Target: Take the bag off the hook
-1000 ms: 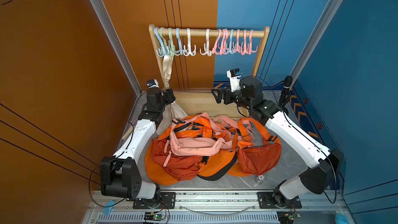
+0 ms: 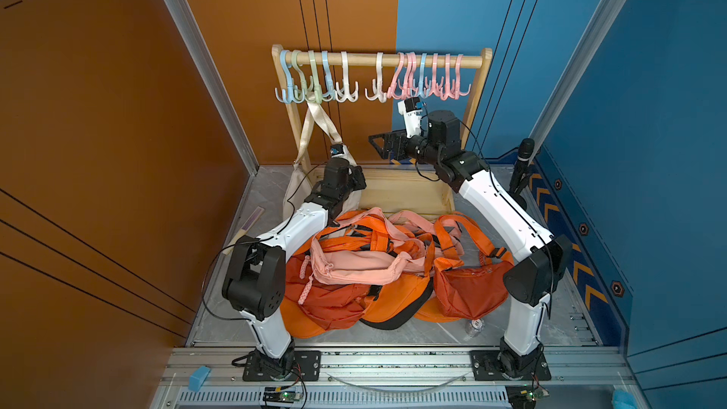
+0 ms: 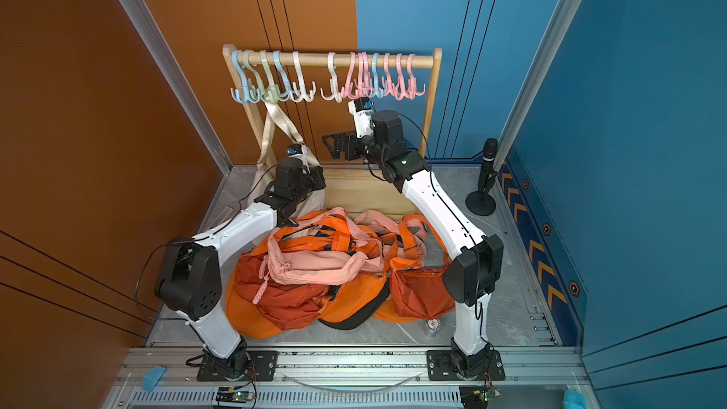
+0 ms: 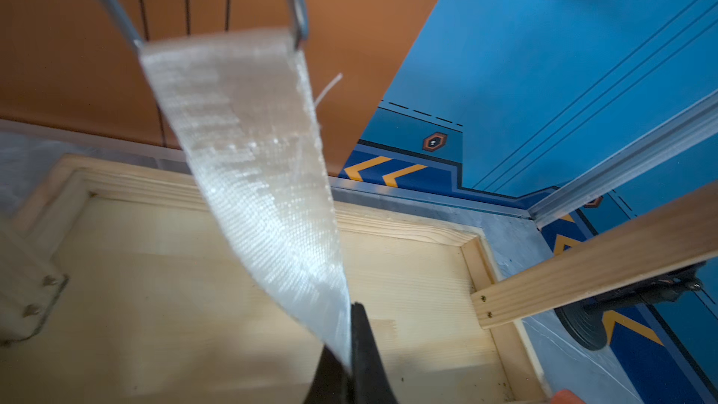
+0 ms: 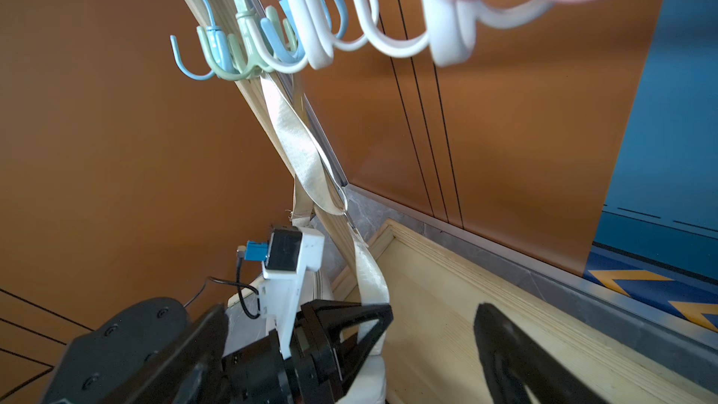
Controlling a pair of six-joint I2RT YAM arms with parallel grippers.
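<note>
A cream bag [image 2: 295, 185] hangs by its strap [image 2: 324, 121] from a green hook [image 2: 313, 93] at the rack's left end. My left gripper is shut on that strap, which rises from the fingers through a metal buckle and is pulled aside toward the middle. The bag body is partly hidden behind my left arm. My right gripper [image 2: 382, 144] stands open and empty below the middle hooks; its wrist view shows the strap and left gripper between and beyond its fingers.
Wooden rack [image 3: 431, 106] with pastel hooks along its bar and a wooden base [image 2: 401, 189]. Orange and pink bags [image 2: 356, 265] pile in front. A black microphone stand [image 3: 481, 200] stands at right. Space between rack posts is partly taken up by the cream bag, its strap and my left gripper.
My left gripper has moved rightward and slightly up, drawing the strap diagonally away from the left post. My right gripper has risen from lower right toward the hooks.
</note>
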